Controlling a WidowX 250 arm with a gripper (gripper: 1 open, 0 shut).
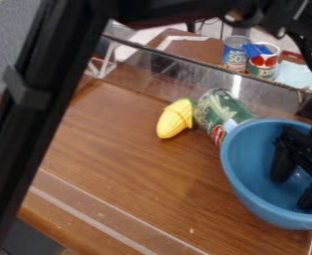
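Note:
A blue bowl [257, 175] sits on the wooden table at the right. The black gripper [302, 171] reaches down inside it from the upper right, its fingers open and partly cut off by the frame edge; nothing clearly shows between them. Left of the bowl, a green can [221, 113] lies on its side, and a yellow toy corn [174, 120] lies beside the can.
The black arm frame spans the top and left. A clear barrier [158, 67] runs along the table's back edge, with upright cans [262, 63] behind it. Bare wooden surface [119, 174] fills the centre left and front.

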